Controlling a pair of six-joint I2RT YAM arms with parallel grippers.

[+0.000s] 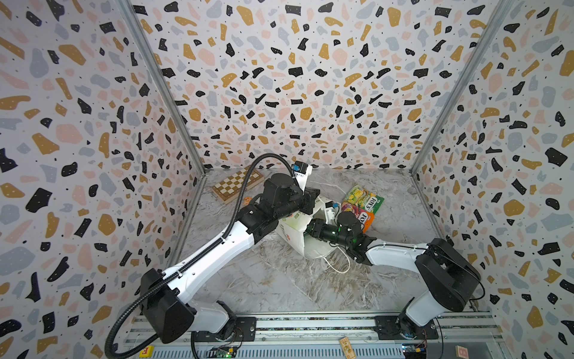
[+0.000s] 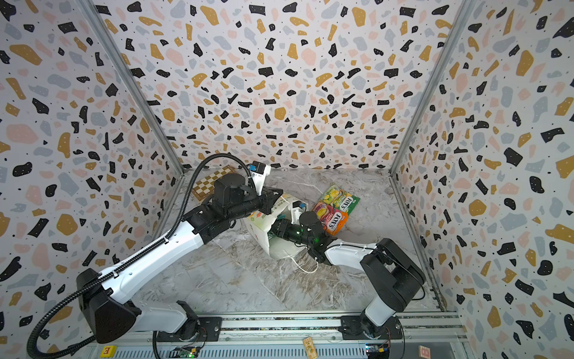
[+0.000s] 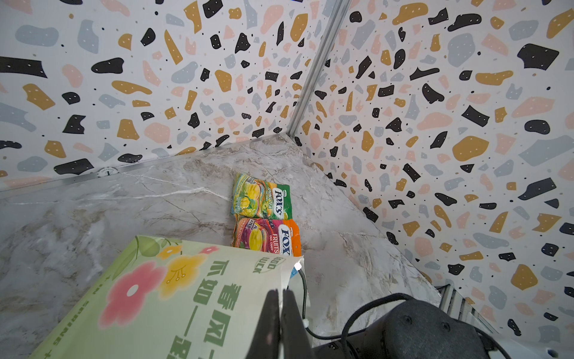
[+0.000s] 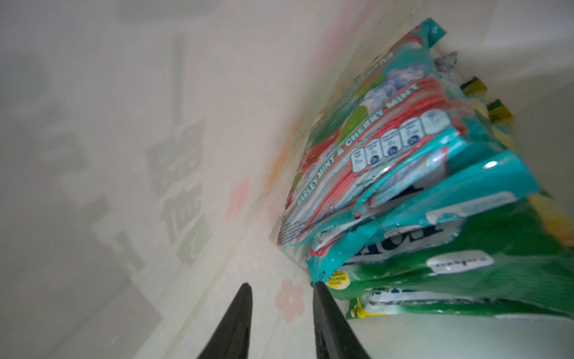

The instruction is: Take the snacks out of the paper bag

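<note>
The white paper bag (image 1: 290, 235) lies tilted on the table, its mouth facing right. My left gripper is shut on the bag's upper edge, beside the printed flap (image 3: 179, 299). My right gripper reaches inside the bag, its fingers (image 4: 235, 323) parted with nothing between them. Ahead of it are a teal snack pack (image 4: 382, 140) labelled barley mint and cherry and a dark green pack (image 4: 436, 257) below. Parts of yellow packaging show behind them. Outside, a green-yellow pack (image 3: 261, 197) and a purple-orange pack (image 3: 267, 235) lie on the table.
A wooden chessboard (image 1: 237, 184) sits at the back left. A white bag handle (image 1: 340, 268) loops out at the front. Bare marble table (image 1: 394, 203) lies to the right of the packs outside and along the front.
</note>
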